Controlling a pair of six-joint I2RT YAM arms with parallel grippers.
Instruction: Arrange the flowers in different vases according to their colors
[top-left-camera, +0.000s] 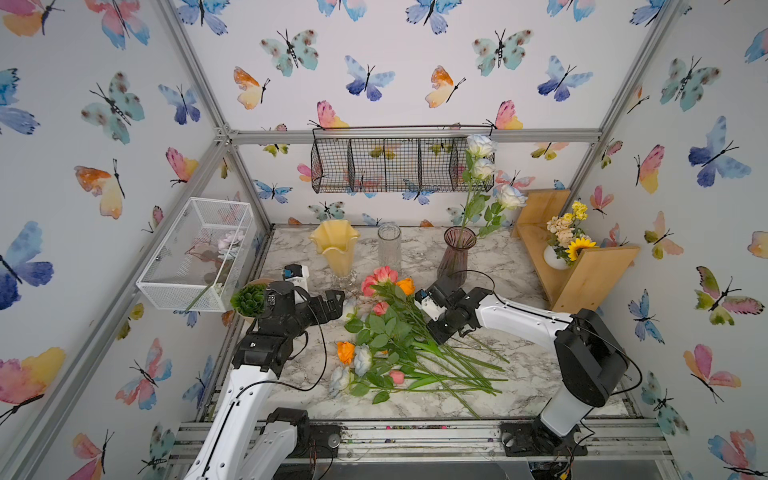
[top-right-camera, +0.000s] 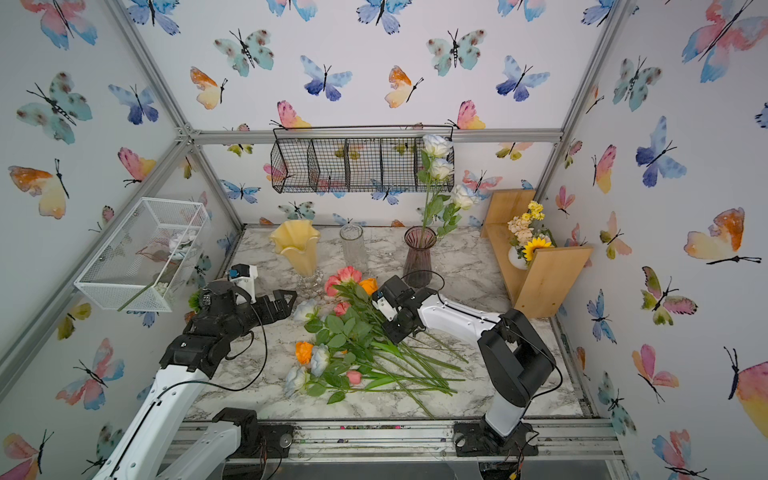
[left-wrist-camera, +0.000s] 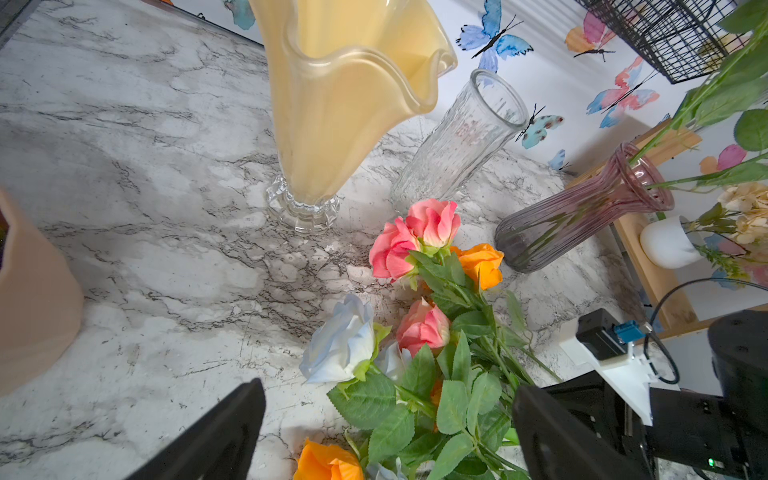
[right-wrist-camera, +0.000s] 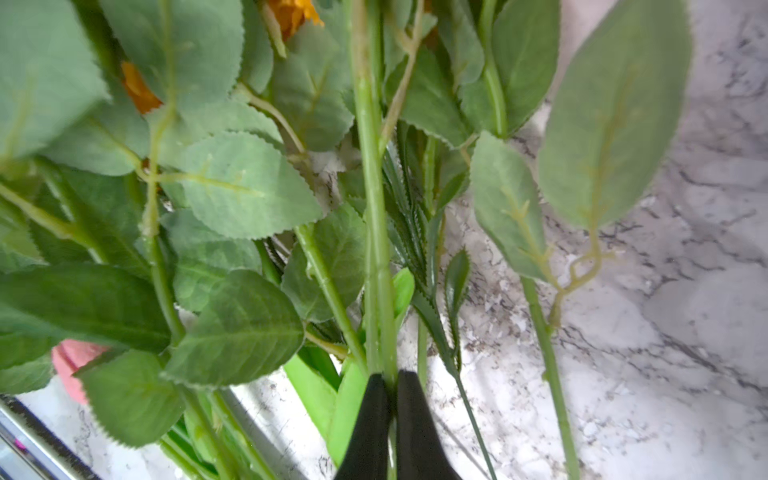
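A heap of flowers with pink roses (top-left-camera: 384, 276), orange roses (left-wrist-camera: 480, 265) and pale blue-white roses (left-wrist-camera: 339, 340) lies on the table, stems pointing right. My right gripper is shut on green flower stems (right-wrist-camera: 376, 264) within the heap; which blossom they carry cannot be told. My left gripper stands open and empty, left of the heap. Behind the flowers stand a yellow fluted vase (top-left-camera: 337, 248), a clear glass vase (top-left-camera: 389, 249) and a purple vase (top-left-camera: 453, 260). White roses (top-left-camera: 481, 169) stand in the purple one.
A wooden shelf (top-left-camera: 593, 276) with a small yellow bouquet (top-left-camera: 569, 232) stands at the right. On the left are a white mesh basket (top-left-camera: 196, 256) and a potted green plant (top-left-camera: 249, 300). A black wire rack (top-left-camera: 404, 165) hangs on the back wall.
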